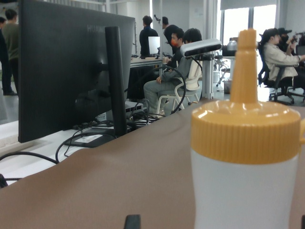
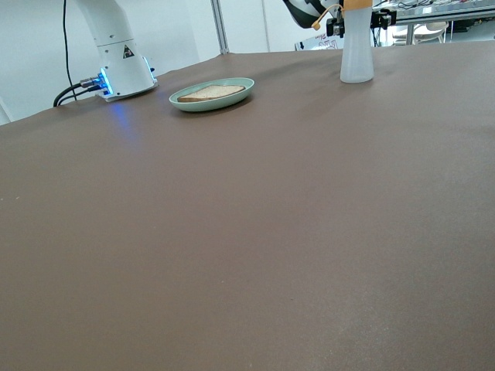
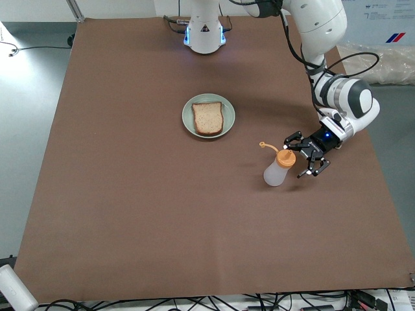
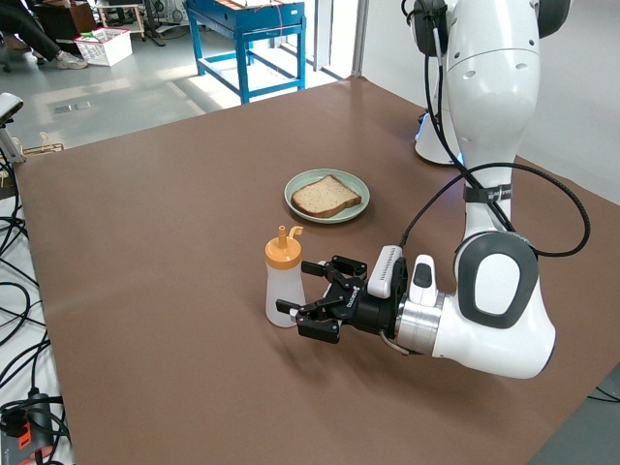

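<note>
A squeeze bottle (image 3: 275,172) with orange cap and translucent white body stands upright on the brown table, also seen in the right view (image 4: 285,291). My gripper (image 3: 292,161) is open just beside it, fingers around or near it; in the wrist view the bottle (image 1: 244,191) fills the right side between two dark fingertips at the bottom edge. A slice of bread (image 3: 208,118) lies on a pale green plate (image 3: 225,128), beyond the bottle toward the arm's base.
The brown table (image 3: 162,207) is mostly clear. The white arm base (image 3: 204,35) stands at the back. Cables run along the table's edges, and a monitor (image 1: 71,71) appears beyond the edge in the wrist view.
</note>
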